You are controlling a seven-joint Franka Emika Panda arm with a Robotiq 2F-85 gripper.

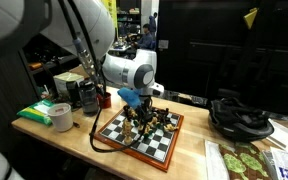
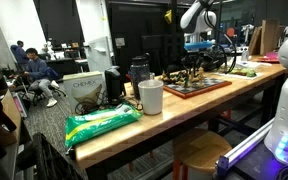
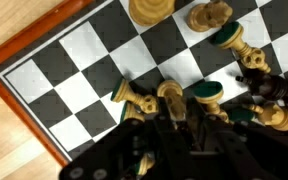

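Note:
The chessboard lies on the table with a reddish-brown border; light and dark pieces are scattered over it. Low over its middle is my gripper, pointing down. From the wrist view, the gripper appears shut on a light wooden chess piece, whose lower part is hidden by the dark fingers. Close beside it, another light piece with a green base lies on its side. Whether the held piece touches the board cannot be told.
Fallen light pieces and dark pieces crowd the right of the wrist view. Upright ones stand above. A white mug, green bag and black bag lie off the board. A person is behind the table.

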